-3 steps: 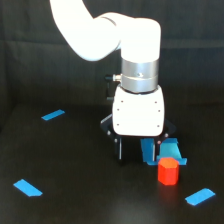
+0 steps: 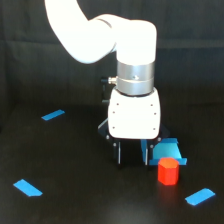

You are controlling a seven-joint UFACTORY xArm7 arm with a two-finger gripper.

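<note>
A small red block with a hexagon-like outline stands on the dark table, right of centre in the camera view. Just behind it is a blue object, perhaps a small tray, partly hidden by my gripper and the red block. My gripper points down to the left of both, its dark fingers apart. It looks open, and nothing shows between the fingertips, though they are hard to make out against the black surface. Whether they touch the table cannot be told.
Blue tape strips lie on the table: one at the back left, one at the front left and one at the front right. The left and front of the table are otherwise clear.
My gripper has come slightly lower and a little to the left. The red block and the blue object appear unmoved.
</note>
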